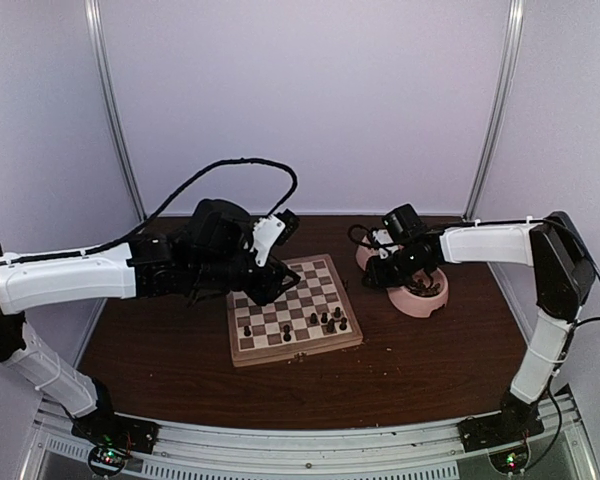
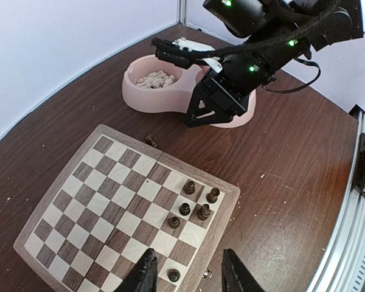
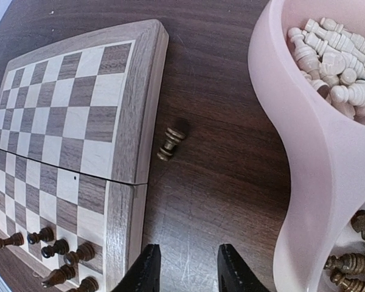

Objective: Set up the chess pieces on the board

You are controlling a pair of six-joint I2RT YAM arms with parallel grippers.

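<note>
A dark chess pawn lies on its side on the table, slightly blurred, just off the board's right side near the hinge seam; the left wrist view shows this pawn (image 2: 151,141) too. The chess board (image 1: 250,350) carries several dark pieces near its front edge, among them a pawn (image 2: 174,222) and a taller piece (image 2: 204,212). My right gripper is open and empty, hanging beside the pink container's left side. Open and empty as well, my left gripper hovers above the board, covering part of it in the top view.
The pink two-bowl container (image 3: 316,152) stands right of the board. White pieces (image 3: 337,61) fill one bowl; dark pieces (image 3: 353,264) lie in the other. A small metal clasp (image 2: 207,274) sits at the board's front edge. Bare table lies in front.
</note>
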